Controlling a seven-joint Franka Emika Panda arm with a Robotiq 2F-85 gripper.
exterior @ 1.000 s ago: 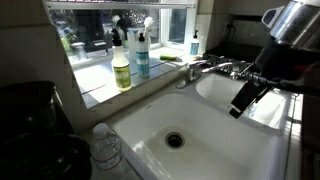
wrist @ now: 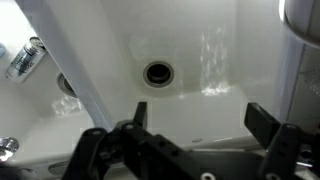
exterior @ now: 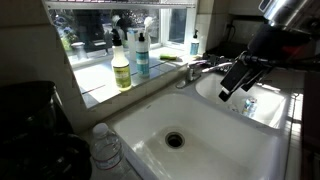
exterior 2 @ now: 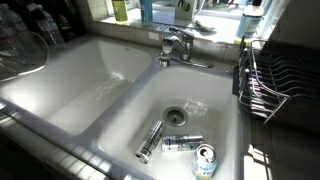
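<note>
My gripper stands open with nothing between its fingers, which are spread along the bottom of the wrist view. In exterior view 1 the same gripper (exterior: 232,84) hangs above the double sink, near the divider. Below it in the wrist view lies an empty white basin with a round drain (wrist: 158,73). The other basin holds two cans lying on their sides, one can (exterior 2: 150,141) left of another can (exterior 2: 182,143), and a light can (exterior 2: 205,161) closer to the front. Part of one can (wrist: 25,60) shows at the wrist view's left edge.
A metal faucet (exterior 2: 178,42) rises behind the divider. Bottles, including a yellow-labelled bottle (exterior: 120,65), line the windowsill. A clear plastic bottle (exterior: 105,147) stands left of the empty basin; a dark dish rack (exterior 2: 275,75) sits right of the can basin.
My gripper has risen and shifted slightly left in exterior view 1 over the last second. The visible sink and bottles have not moved.
</note>
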